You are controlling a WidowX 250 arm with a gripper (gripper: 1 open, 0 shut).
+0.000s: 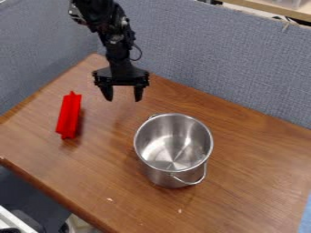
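The black arm reaches down from the top left, its gripper [123, 92] hanging open over the back of the wooden table, with nothing visible between its two fingers. A red elongated object [69, 116] lies on the table left of and nearer than the gripper. A steel pot [173, 146] with loop handles stands upright to the right and nearer, apart from the gripper.
The wooden table [243, 182] is clear at the right and front. Grey padded panels [225, 64] line the back and left sides. A light wooden surface shows at the top right.
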